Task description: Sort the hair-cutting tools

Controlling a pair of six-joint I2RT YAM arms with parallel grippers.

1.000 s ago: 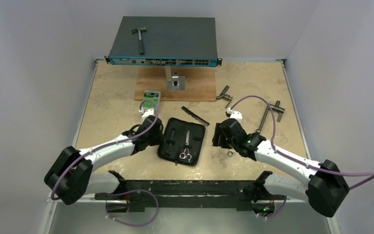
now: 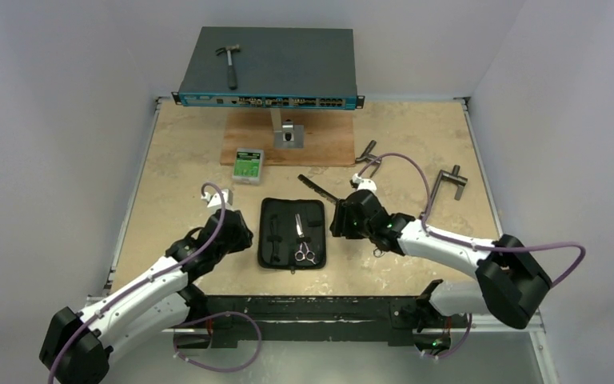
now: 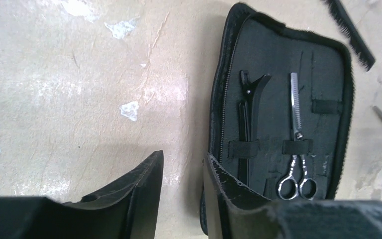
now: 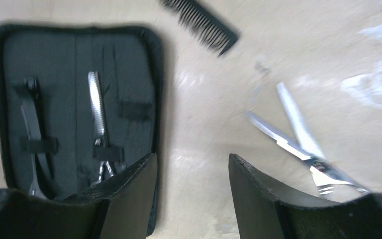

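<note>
A black zip case (image 2: 268, 210) lies open mid-table, holding silver scissors (image 3: 296, 109) and a black clip (image 3: 251, 114) under straps. My left gripper is at the case's left side, fingers part open, nothing visible between them. A black comb (image 4: 206, 27) lies beyond the case's upper right corner. Another pair of scissors (image 4: 296, 149), blurred in the right wrist view, lies right of the case. My right gripper stands open over the table by the case's right edge, nothing between its fingers.
A hammer (image 2: 232, 72) rests on the rack device (image 2: 288, 60) at the back. A green-labelled box (image 2: 247, 164) stands behind the case. Metal tools (image 2: 448, 182) lie at the right. The table's left part is clear.
The case has turned from tilted to nearly upright in the top view. My left gripper has moved left and toward the front; my right gripper has shifted left toward the case.
</note>
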